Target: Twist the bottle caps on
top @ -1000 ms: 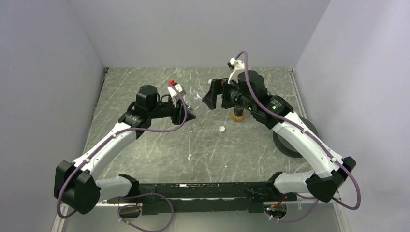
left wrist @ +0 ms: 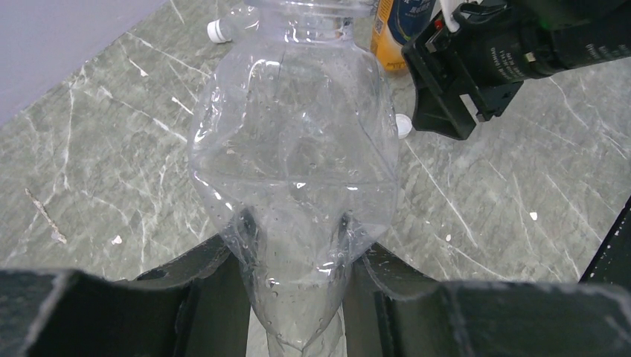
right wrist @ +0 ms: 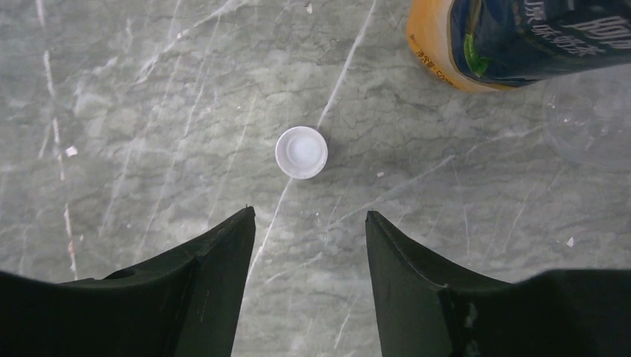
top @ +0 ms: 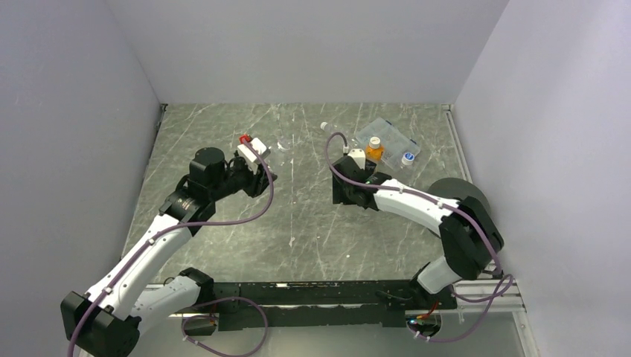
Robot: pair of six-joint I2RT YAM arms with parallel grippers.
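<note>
A clear, crinkled plastic bottle (left wrist: 294, 126) is held neck-up between the fingers of my left gripper; its uncapped-looking mouth is cut off by the top of the left wrist view. A small white cap (right wrist: 301, 152) lies loose on the marbled table, hollow side seemingly up. My right gripper is low over the table with its fingers apart and nothing between them; the cap sits just beyond the fingertips. In the top view the right arm hides that cap, and the clear bottle (top: 285, 149) shows only faintly.
A bottle with orange contents and a dark label (left wrist: 394, 44) stands close to the right gripper. Behind are a lying clear bottle (top: 337, 132), a translucent box (top: 394, 137) and a blue-topped white item (top: 407, 159). A dark round object (top: 454, 187) stands far right. The front table is clear.
My right gripper has come down from above and swung toward the front, now over the cap. The left gripper has moved slightly left with the clear bottle.
</note>
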